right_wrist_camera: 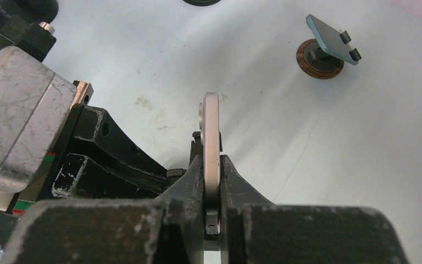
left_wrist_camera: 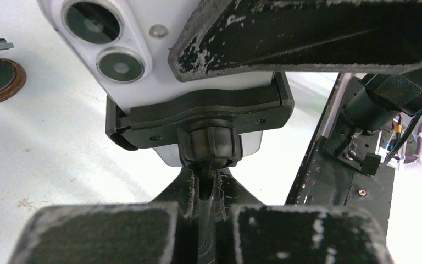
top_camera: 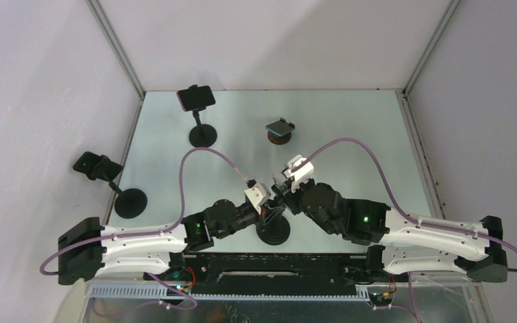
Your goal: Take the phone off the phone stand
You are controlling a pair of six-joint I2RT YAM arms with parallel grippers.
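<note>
A white phone (left_wrist_camera: pixel 107 91) is in the left wrist view, its camera lenses facing that camera, behind the black bracket (left_wrist_camera: pixel 159 124) of the phone stand. Its lower end slants past the bracket; whether the clamps still grip it I cannot tell. My left gripper is shut on the stand's neck (left_wrist_camera: pixel 206 146) just under the bracket. Edge-on in the right wrist view, the phone (right_wrist_camera: pixel 211 126) stands between the fingers of my right gripper, which is shut on it. From above, the arms mostly hide the phone; the stand's round base (top_camera: pixel 273 232) shows below them.
Farther back stands a small holder with a grey-blue plate (top_camera: pixel 281 128). Another phone stand (top_camera: pixel 202 135) is at the back left, and one more (top_camera: pixel 130 202) at the left edge. The table's right side is clear.
</note>
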